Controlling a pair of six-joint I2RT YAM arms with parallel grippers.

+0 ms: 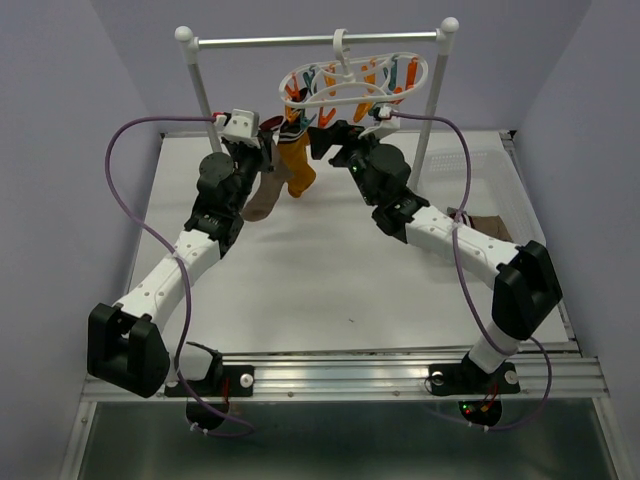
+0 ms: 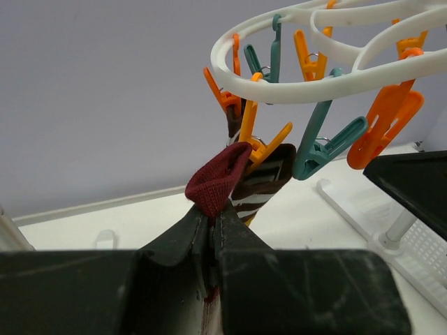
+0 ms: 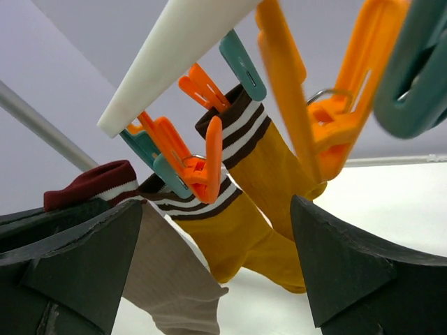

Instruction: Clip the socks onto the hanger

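A grey-brown sock with a maroon cuff is pinched in my left gripper, its foot hanging below. Yellow socks with striped dark cuffs hang from clips on the white oval hanger. The grey sock's cuff is just beside a yellow clip on the near rim in the left wrist view. My right gripper is part open under the hanger's front, its fingers empty below orange and teal clips in the right wrist view.
The white rack frame stands around the hanger. A white basket at the right holds a brown sock. The middle of the white table is clear.
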